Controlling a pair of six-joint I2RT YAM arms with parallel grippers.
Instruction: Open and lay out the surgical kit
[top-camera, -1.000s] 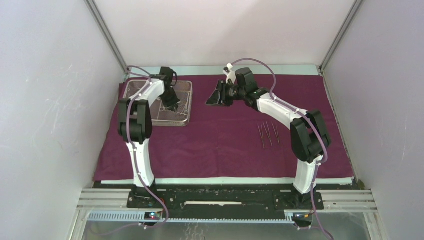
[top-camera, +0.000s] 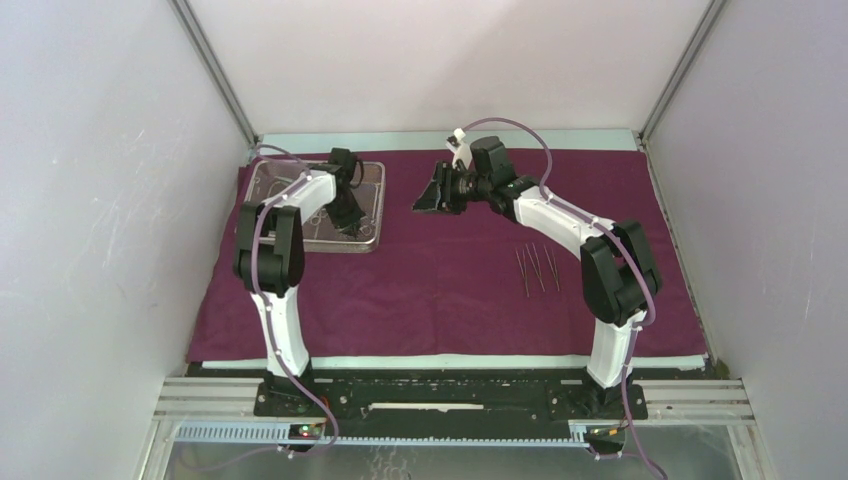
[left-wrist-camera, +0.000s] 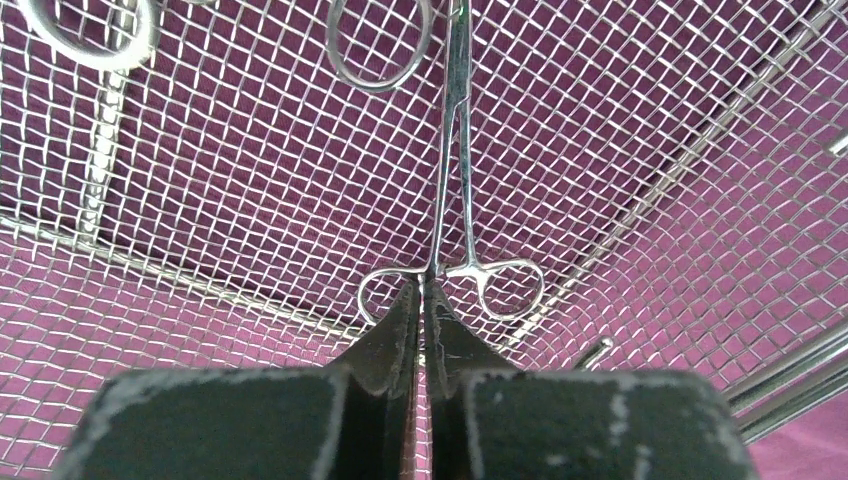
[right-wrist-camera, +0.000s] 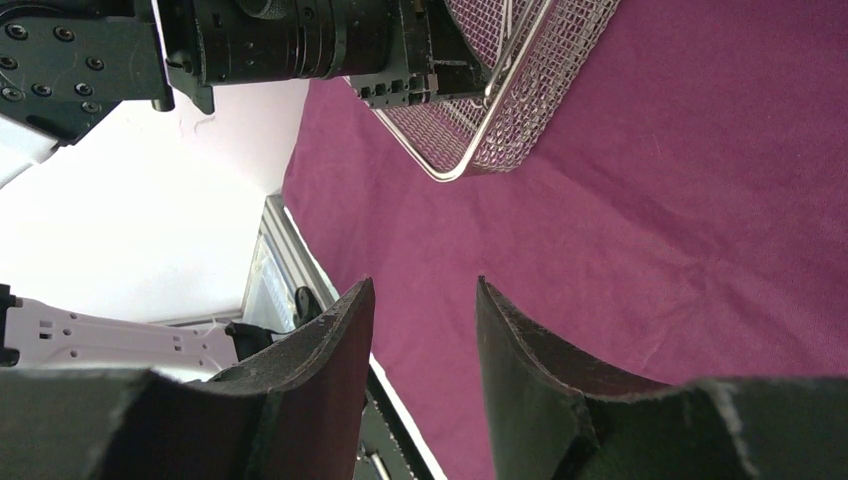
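Note:
A wire-mesh instrument tray (top-camera: 310, 247) lies on the left of the dark red cloth. Inside its front right corner, my left gripper (top-camera: 350, 230) points down. A slim clamp with two ring handles (left-wrist-camera: 455, 180) rests on the mesh in the left wrist view. The tips of my left gripper reach the junction of its rings, with only a narrow gap between them; whether they grip the metal cannot be told. Over bare cloth right of the tray, my right gripper is open and empty.
Several thin metal instruments (top-camera: 537, 268) lie side by side on the cloth at the right. More ring handles (left-wrist-camera: 380, 75) show in the tray beside the clamp. The cloth's front middle (top-camera: 430, 300) is bare.
Over the last second my left gripper has moved toward the tray's front edge and slightly right. The right arm looks still.

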